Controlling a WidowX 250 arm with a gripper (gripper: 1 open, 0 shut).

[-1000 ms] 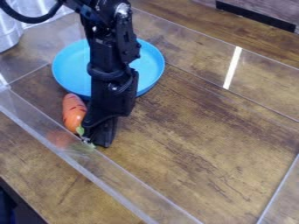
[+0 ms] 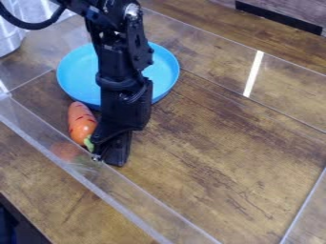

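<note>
The black gripper [image 2: 107, 148] is low over the wooden surface at centre-left, its fingertips down by the green top of an orange toy carrot [image 2: 80, 122]. The carrot lies on the surface along the gripper's left side. Whether anything is between the fingers is hidden by the gripper's dark body. A blue bowl [image 2: 162, 69] sits behind the arm, partly covered by it.
Clear plastic edging [image 2: 152, 214] runs diagonally along the lower left. A white cylindrical object [image 2: 8, 33] stands at the top left. The wooden surface [image 2: 230, 143] to the right is clear, with a white strip near the back.
The gripper has shifted very slightly near the carrot's top; the carrot and bowl look to be in the same places.
</note>
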